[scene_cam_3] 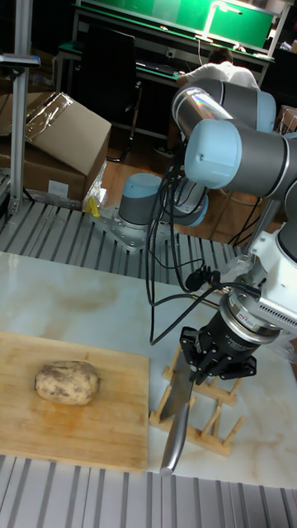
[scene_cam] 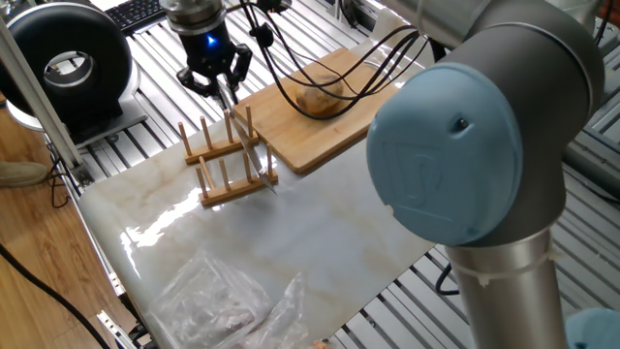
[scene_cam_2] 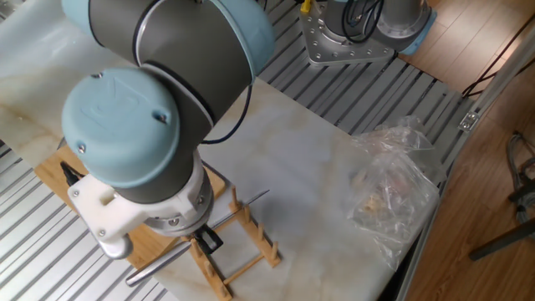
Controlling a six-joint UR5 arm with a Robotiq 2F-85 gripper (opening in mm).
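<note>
A knife point(scene_cam_3: 176, 431) rests in a wooden rack point(scene_cam: 239, 191), its blade slanting between the pegs and its metal handle jutting out past the rack's end. Just over the knife, close to where handle meets blade, is my gripper point(scene_cam_3: 207, 374). Its black fingers appear spread apart. Whether the handle lies between the fingertips is hard to tell. From exterior view 2 the arm covers most of the gripper, while the knife handle point(scene_cam_2: 157, 266) shows beside the rack. A potato point(scene_cam_3: 68, 383) lies on the wooden cutting board point(scene_cam_3: 110, 440).
Clear plastic bags point(scene_cam_2: 393, 196) lie at one end of the marble-patterned table top point(scene_cam: 320, 257). Black cables point(scene_cam_3: 157, 290) loop down beside the wrist and, in exterior view 1, hang across the view of the potato. The table between rack and bags is free.
</note>
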